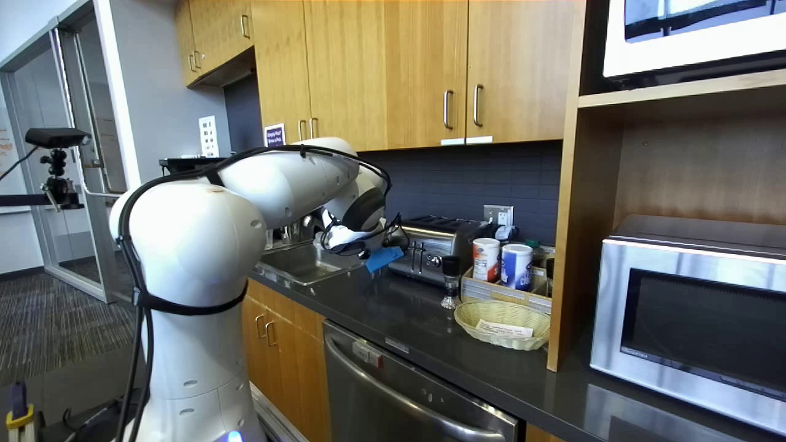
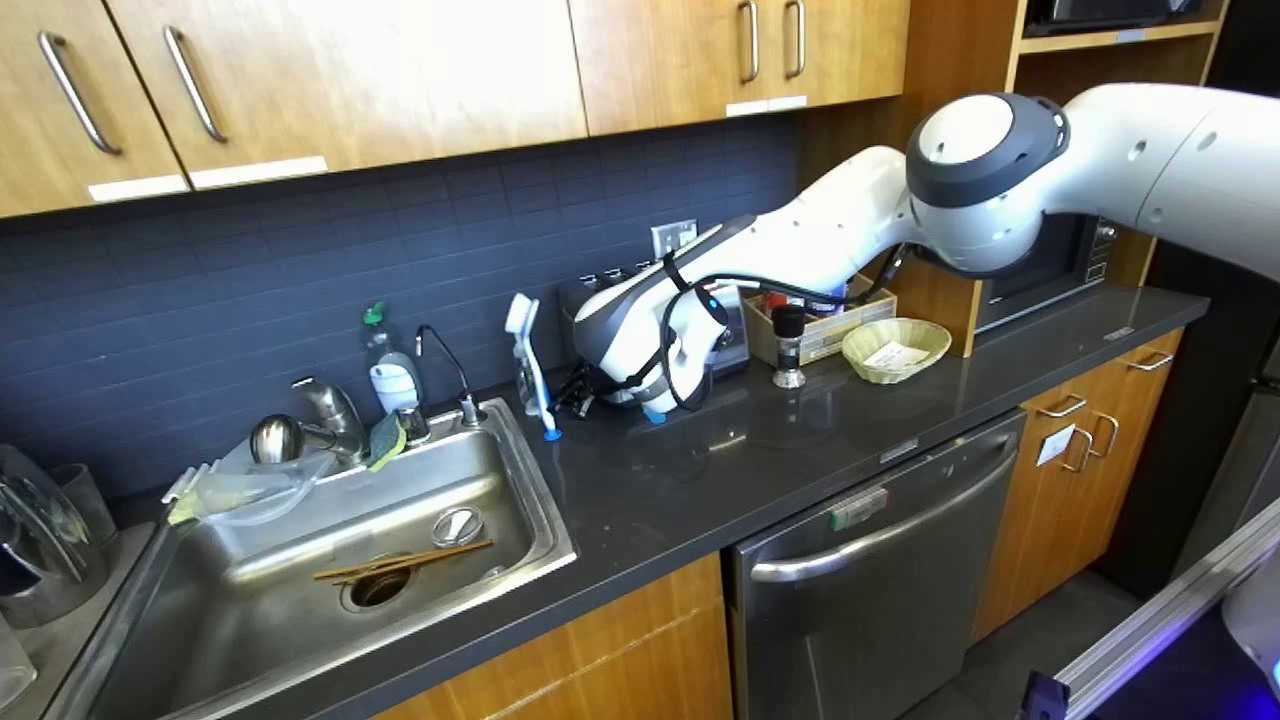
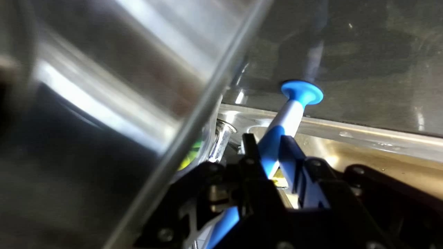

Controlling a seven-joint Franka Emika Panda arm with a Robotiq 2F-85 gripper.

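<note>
A blue and white brush stands roughly upright, slightly tilted, beside the sink's right rim, its white bristled head up. My gripper is shut on the brush's handle, with a black finger on each side of it. The blue flared foot of the handle sticks out past the fingertips, close to the dark counter; whether it touches cannot be told. In exterior view 2 my gripper reaches the brush from the right. The arm hides the fingers in exterior view 1.
The steel sink holds chopsticks and a strainer. A thin faucet and a soap bottle stand left of the brush. Behind my wrist is a toaster; a pepper grinder and basket lie right. The front counter is clear.
</note>
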